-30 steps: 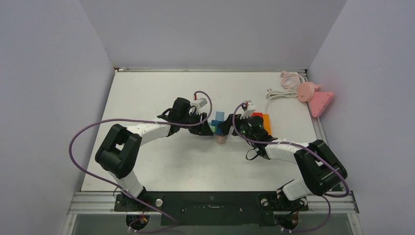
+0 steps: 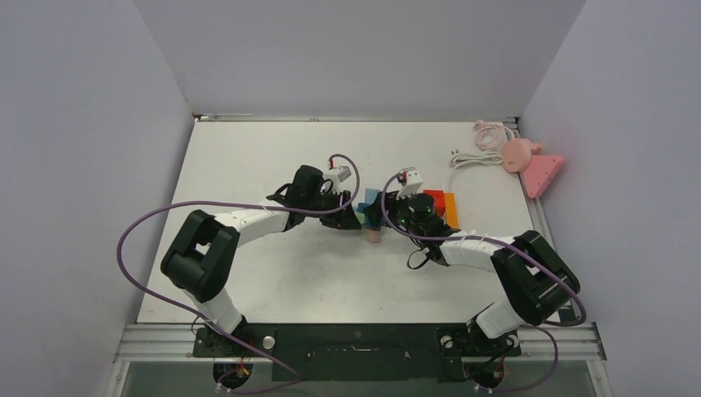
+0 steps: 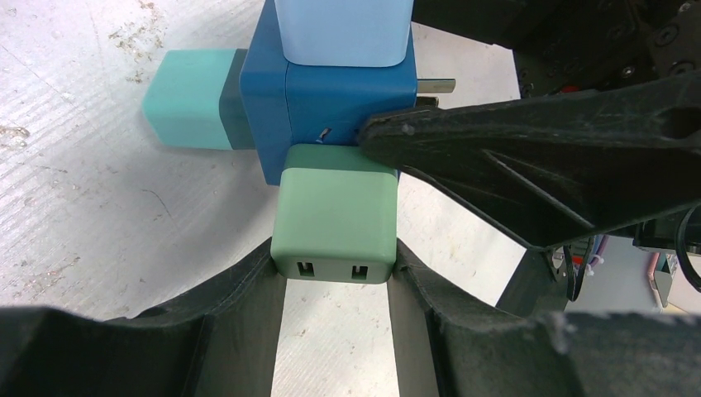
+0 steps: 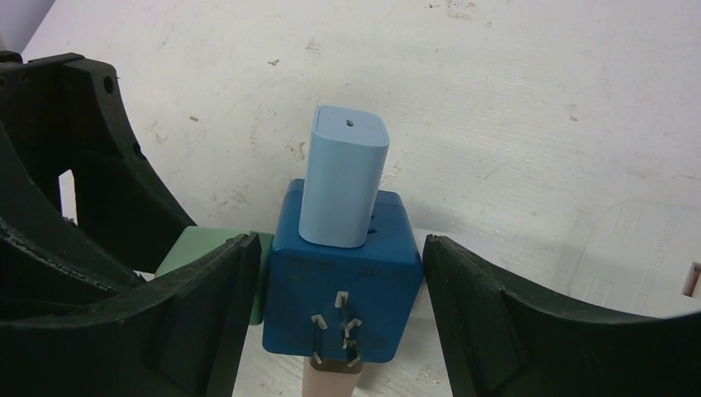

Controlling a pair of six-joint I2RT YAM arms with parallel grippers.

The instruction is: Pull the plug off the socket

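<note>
A blue cube socket point(image 4: 343, 289) carries coloured plugs: a light blue one point(image 4: 337, 198) on top, a teal one on one side, a green one and a tan one point(image 4: 331, 380) below in the right wrist view. My left gripper is shut on the green plug. My right gripper surrounds the blue cube with its fingers, which appear at or very near its sides; whether they grip it I cannot tell. Metal prongs show on the cube's face.
Red and orange pieces point(image 2: 450, 211) lie right of the grippers. Coiled cables point(image 2: 479, 159) and pink items point(image 2: 537, 169) are at the back right. The table's left and front areas point(image 2: 289, 281) are clear apart from the arms.
My right arm and gripper have shifted slightly left and up in the top view, closer around the cube. The left arm has barely moved.
</note>
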